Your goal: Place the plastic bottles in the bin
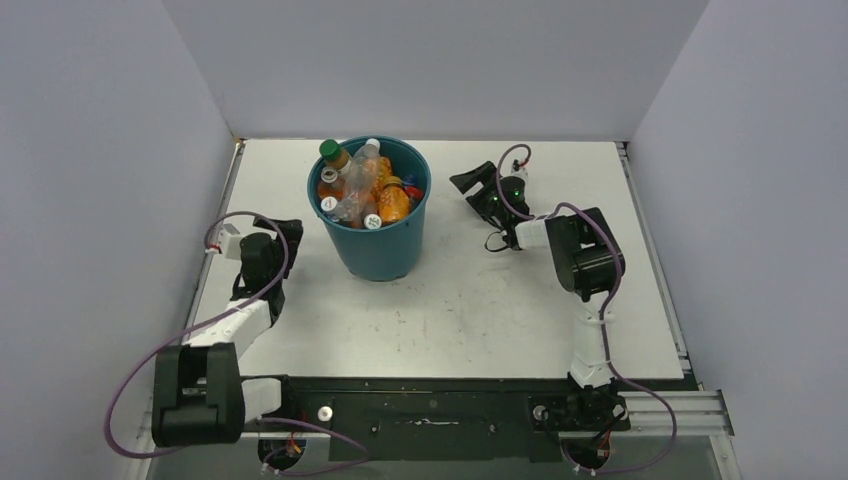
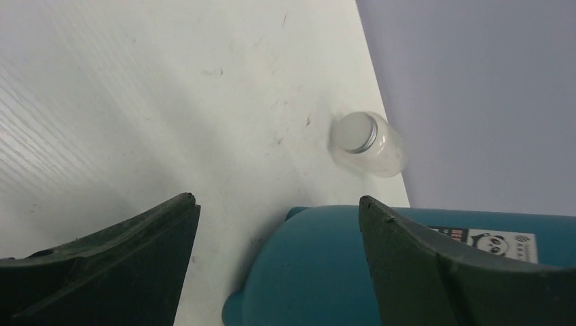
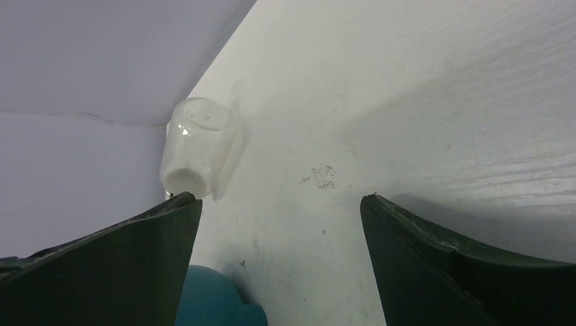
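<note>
The blue bin stands left of centre, piled with plastic bottles, some holding orange liquid. A clear bottle with a grey cap lies on the table in the left wrist view, beyond the bin's curved base. The right wrist view shows a clear bottle on its side near the table's far edge. My left gripper is low at the bin's left, fingers apart, nothing between them. My right gripper is to the bin's right, open and empty.
Grey walls bound the table at back and sides. The table's front and right parts are bare apart from the right arm.
</note>
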